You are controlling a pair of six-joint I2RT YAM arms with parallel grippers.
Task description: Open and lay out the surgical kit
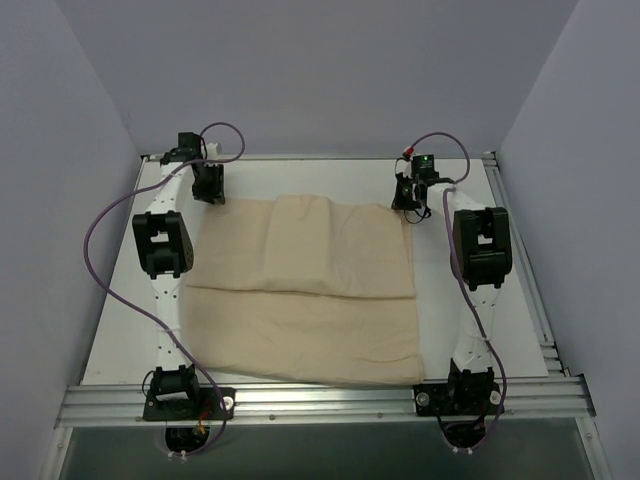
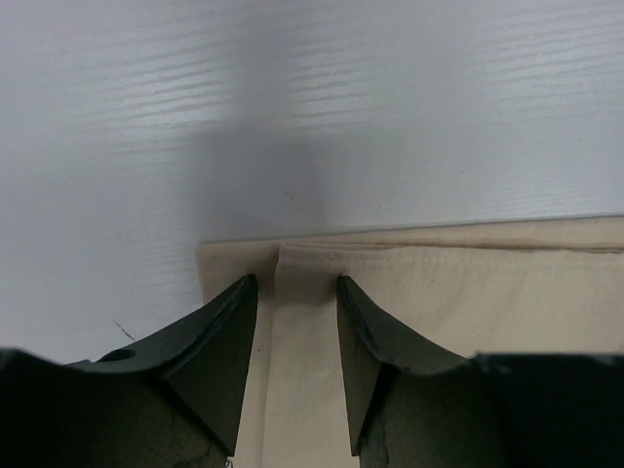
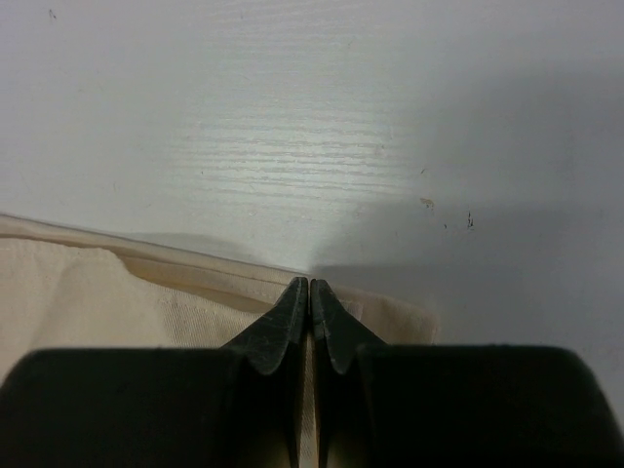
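Note:
A beige cloth (image 1: pixel 300 335) lies spread on the table, with its upper part folded in overlapping layers. At its far left corner my left gripper stands open, its fingers on either side of the top layer's corner (image 2: pixel 310 268). My right gripper is shut at the far right corner of the cloth (image 3: pixel 400 322). Its fingertips meet over the cloth's edge; whether a thin layer is pinched between them does not show. Left of them, the upper layer (image 3: pixel 78 283) gapes a little from the layer beneath.
White table (image 1: pixel 310 176) shows bare behind the cloth and along both sides. Metal rails (image 1: pixel 320 396) run along the front edge, and grey walls (image 1: pixel 320 80) enclose the sides and back. Purple cables (image 1: pixel 110 290) loop beside both arms.

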